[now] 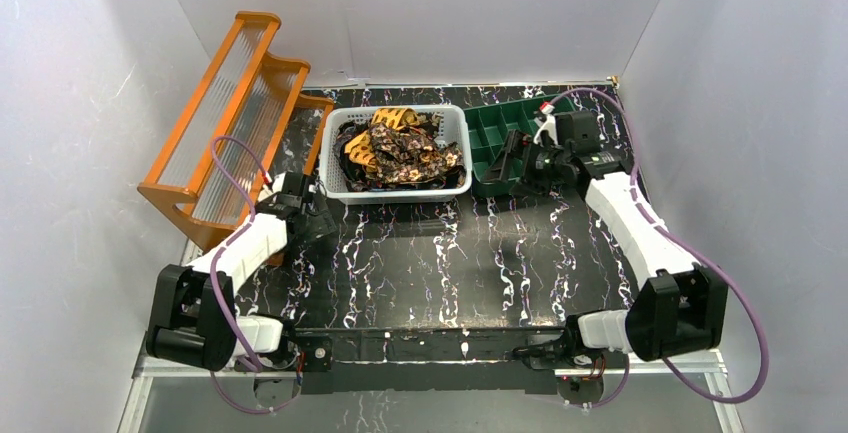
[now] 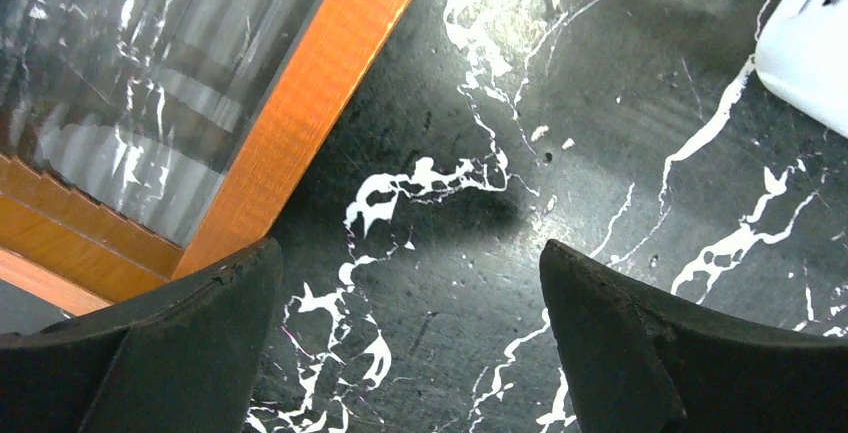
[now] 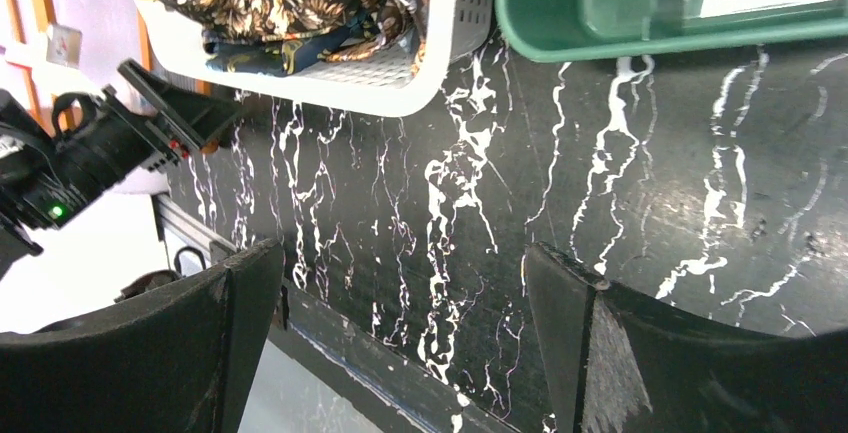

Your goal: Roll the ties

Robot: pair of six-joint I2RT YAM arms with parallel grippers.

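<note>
A heap of patterned and yellow ties (image 1: 408, 153) fills the white basket (image 1: 335, 189) at the back middle; a flowered one lies on top. Both my grippers are empty. The left gripper (image 1: 320, 217) stands open beside the wooden rack, low over the table; in its wrist view the left finger (image 2: 205, 328) overlaps the rack's orange edge, and only bare table shows between the fingers. My right gripper (image 1: 512, 161), open too, hangs over the front of the green divided tray (image 1: 492, 189). Between its fingers the right wrist view shows just table.
The orange wooden rack with clear ribbed panels (image 1: 222, 133) stands at the left, close to the left arm. Black marbled table (image 1: 440, 263) lies bare in front of the basket and tray. Grey walls close in the sides and back.
</note>
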